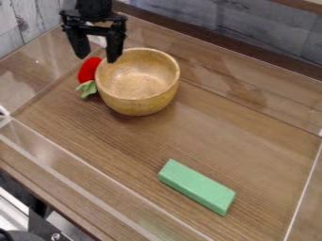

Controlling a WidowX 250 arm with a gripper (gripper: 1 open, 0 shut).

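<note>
My dark gripper (93, 47) is at the top left, over the back rim of a tan bowl (141, 81) and near a red object (89, 69) with a green leafy part (86, 88). The red object lies against the bowl's left side. The fingers are open, and nothing is between them.
A green block (197, 186) lies alone at the front right of the wooden table (239, 113). The middle and right of the table are otherwise clear. The table's left edge and a pale wall border the scene.
</note>
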